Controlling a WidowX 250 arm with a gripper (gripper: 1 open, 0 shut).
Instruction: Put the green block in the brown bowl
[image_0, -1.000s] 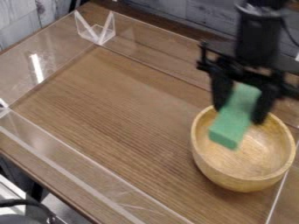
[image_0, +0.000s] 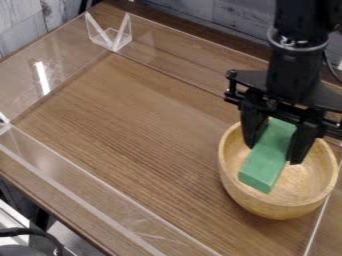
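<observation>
A green block (image_0: 266, 160) stands tilted, its lower end within the rim of the brown bowl (image_0: 321, 183) at the right. The bowl is pale tan and rests near the table's right edge. My black gripper (image_0: 277, 138) points down over the bowl, its fingers around the block's upper end. Whether they press on the block or are just apart from it is unclear. The gripper hides the block's top and part of the bowl's far rim. Whether the block's lower end touches the bowl's bottom cannot be made out.
The wooden table (image_0: 134, 130) is bare to the left and in front of the bowl. A clear plastic holder (image_0: 110, 32) stands at the far left edge. Black cables (image_0: 30, 235) lie at the lower left corner.
The gripper and block have come down from a higher, blurred position over the bowl.
</observation>
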